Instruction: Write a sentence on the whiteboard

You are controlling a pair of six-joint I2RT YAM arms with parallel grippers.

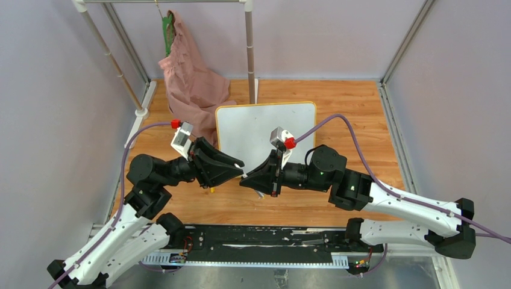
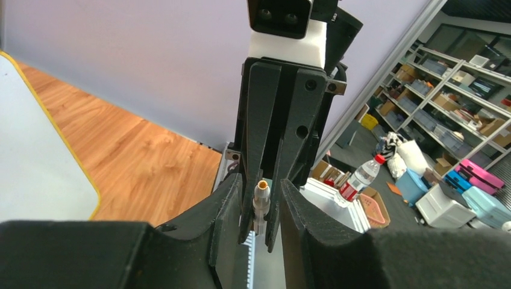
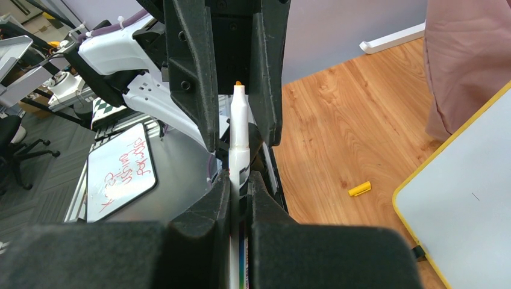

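Note:
My right gripper point(image 1: 246, 179) is shut on a white marker point(image 3: 239, 126), which stands out from its fingers with an orange tip showing. My left gripper point(image 1: 234, 170) faces it, part open, its fingers either side of the marker's tip end; whether they touch it I cannot tell. In the left wrist view the marker's end point(image 2: 261, 194) shows between the right gripper's fingers. The yellow-edged whiteboard point(image 1: 265, 123) lies behind both grippers on the wooden floor, blank apart from a small dark mark.
A yellow cap point(image 3: 360, 188) lies on the floor left of the board. Pink cloth point(image 1: 190, 84) hangs at the back left from a rack point(image 1: 250, 54). The floor is clear to the right of the board.

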